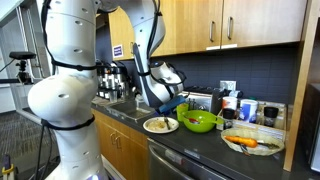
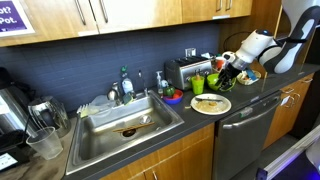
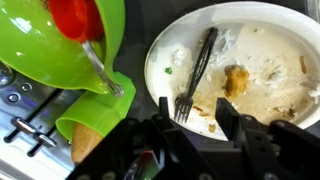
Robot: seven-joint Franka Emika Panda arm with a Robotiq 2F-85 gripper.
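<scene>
A black fork [image 3: 201, 65] lies on the white plate [image 3: 160, 72], its tines toward my gripper in the wrist view. The gripper's two fingers are spread apart, so it is open, and the tine end shows in the gap. A browned lump of food [image 3: 237, 80] sits on the plate to the right of the fork, among smears and crumbs. In exterior view 1 the same plate [image 1: 160, 125] rests on the counter below and left of the gripper [image 1: 183, 103]. Depth between fingertips and fork is hard to judge.
Beside the plate stands a green bowl [image 3: 35, 55] holding a red utensil [image 3: 72, 18]. Farther right, a tray of vegetables [image 1: 250, 143] lies on the counter. In exterior view 2 a sink [image 2: 125, 130] is left of the plate, and a toaster [image 2: 190, 72] stands behind.
</scene>
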